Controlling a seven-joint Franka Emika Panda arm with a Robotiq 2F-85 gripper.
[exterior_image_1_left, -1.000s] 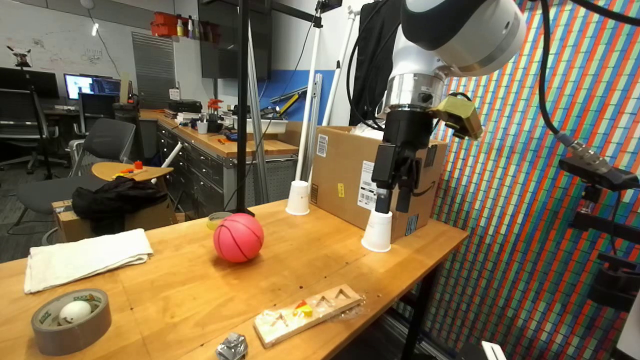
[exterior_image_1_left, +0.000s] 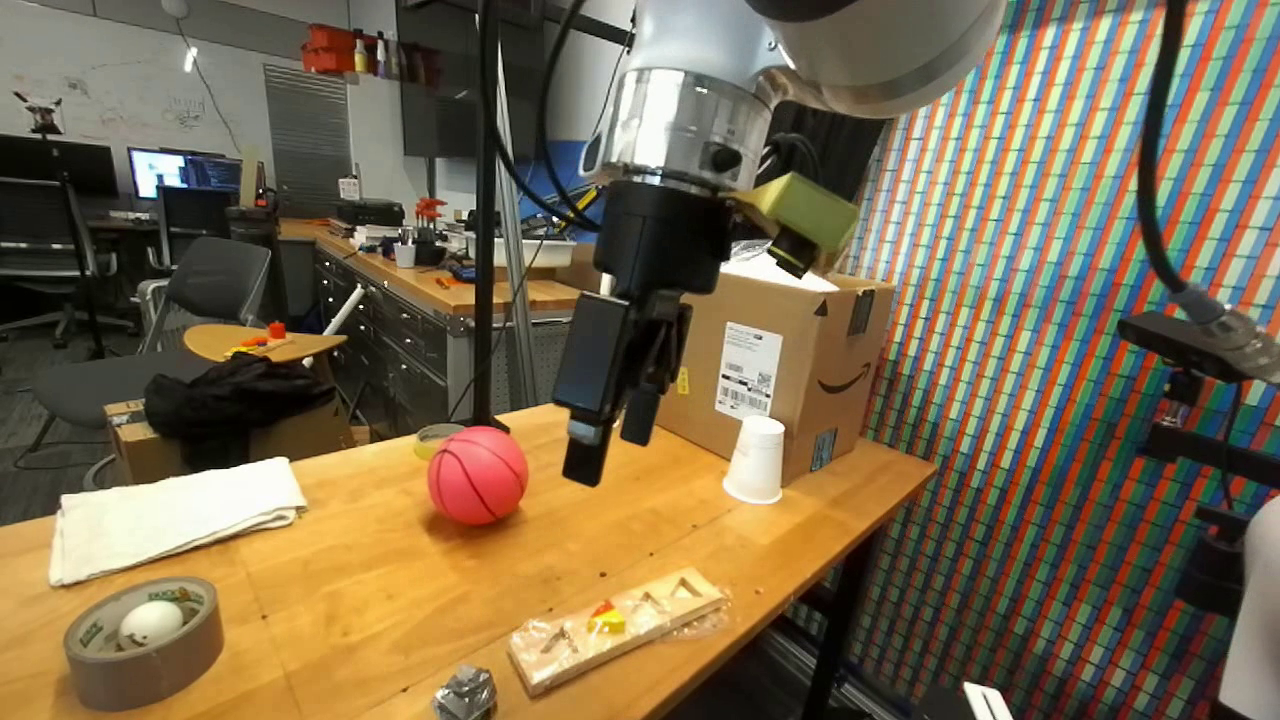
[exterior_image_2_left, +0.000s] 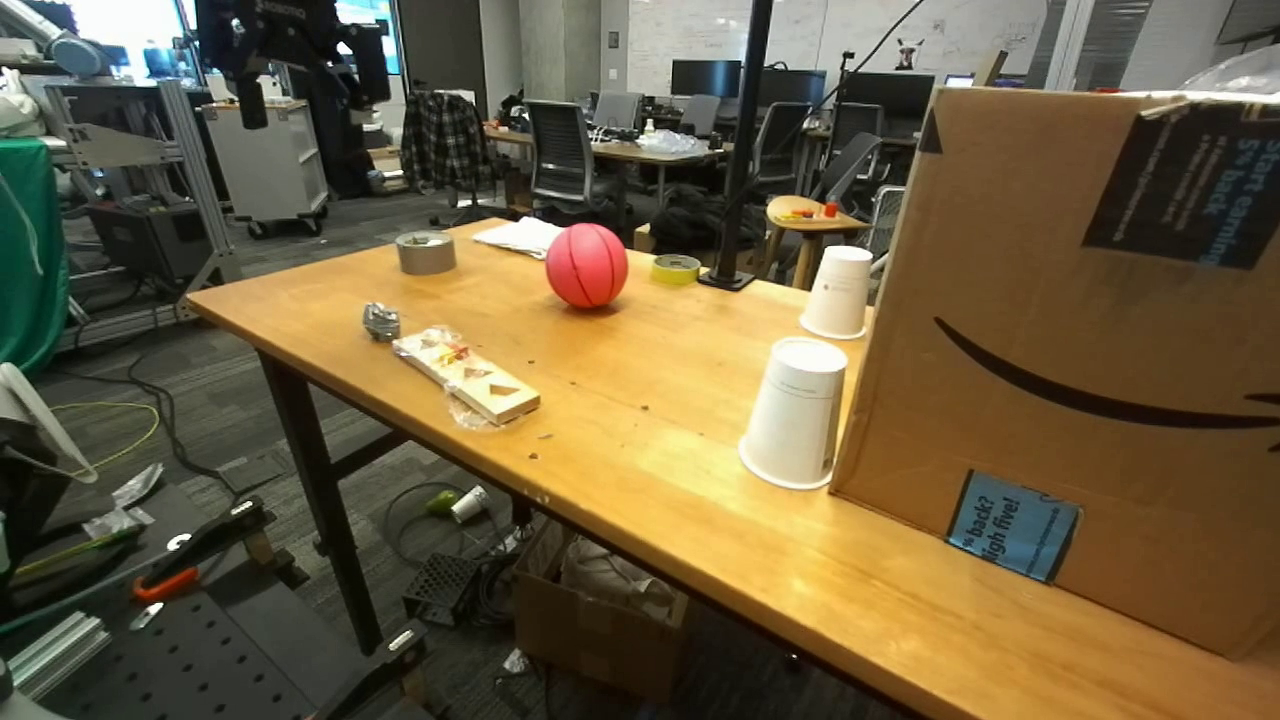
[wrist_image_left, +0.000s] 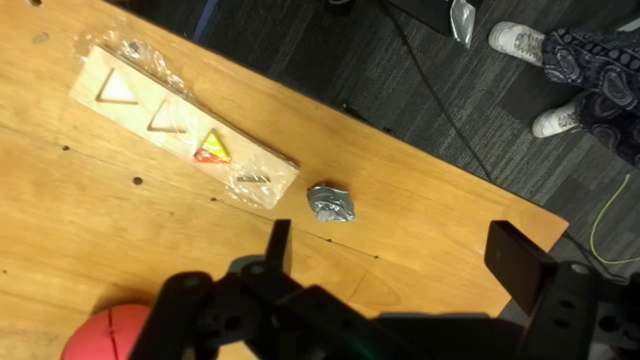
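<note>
High above the table, my gripper (exterior_image_1_left: 612, 442) points downward with nothing in its grasp. The wrist view shows the gripper open, its two fingers wide apart with bare table between them. A crumpled silver lump (wrist_image_left: 331, 203) lies on the wood just beyond that gap, close to one end of a pale wooden board (wrist_image_left: 174, 129). The board has triangular cutouts, a small yellow-and-red triangle (wrist_image_left: 212, 149) and clear plastic wrap. A pink-red ball (exterior_image_2_left: 587, 265) rests on the table, partly cut off in the wrist view.
Two upturned white cups (exterior_image_2_left: 793, 414) stand by a large cardboard box (exterior_image_2_left: 1080, 324). A grey tape roll (exterior_image_1_left: 144, 642) rings a white ball (exterior_image_1_left: 151, 624); a folded white cloth (exterior_image_1_left: 180, 516) lies behind it. A black post (exterior_image_1_left: 485, 240) rises at the table's back.
The arm has swung leftward in exterior view 1, away from above the front cup, and looks larger. It now hides the rear cup. Table objects look unmoved.
</note>
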